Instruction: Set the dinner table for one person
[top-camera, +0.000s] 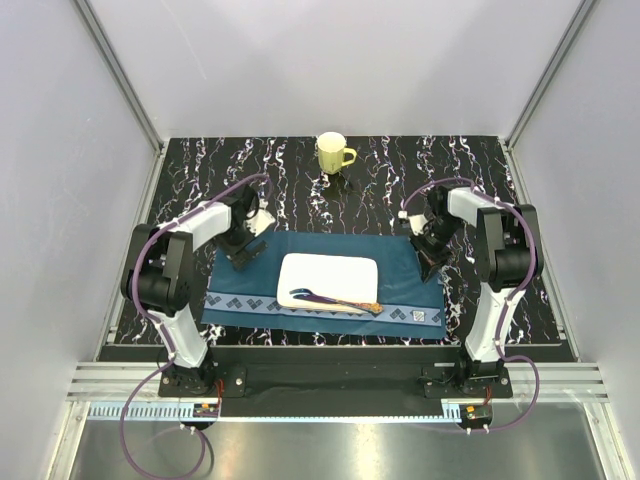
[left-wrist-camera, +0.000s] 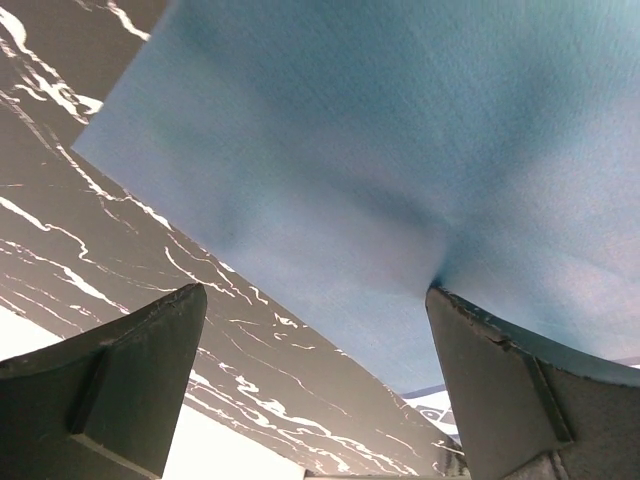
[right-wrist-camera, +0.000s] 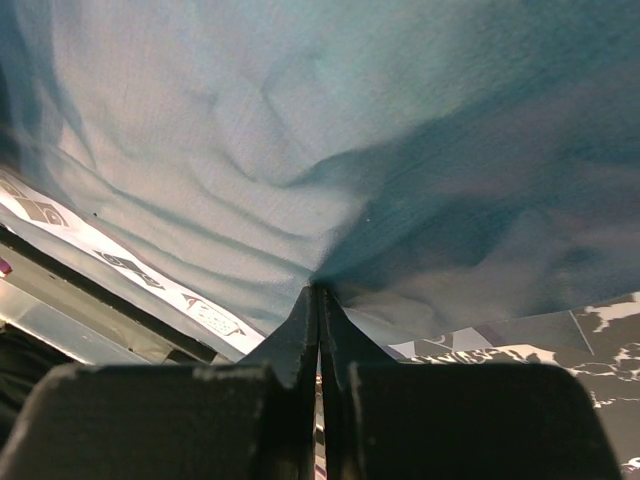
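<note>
The teal placemat lies across the table, its patterned band along the front. On it sits a white rectangular plate. Slim cutlery with a colourful handle rests along the plate's front edge; single pieces are hard to separate. A yellow mug stands at the back. Over the placemat's left part, my left gripper is open, cloth and bare marbled tabletop below its fingers. At the placemat's right part, my right gripper is shut, its tips at creased cloth; whether any cloth is pinched cannot be told.
Black marbled tabletop is bare between the mug and the placemat. White walls close off the back and sides. A dark front edge runs below the placemat.
</note>
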